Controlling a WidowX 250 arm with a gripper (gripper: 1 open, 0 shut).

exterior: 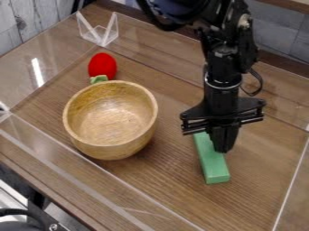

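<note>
The black arm's gripper [223, 133] is low at centre right, over the upper end of a green block [212, 164] lying on the wooden table [145, 198]. The fingertips are at or just above that end; whether they touch it is unclear, and how the fingers stand is hard to make out.
A tan wooden bowl [111, 117] stands on the left. A red object [103, 66] with a green part lies at the upper left, near a clear plastic item [97, 32]. The table is clear below and to the right of the block.
</note>
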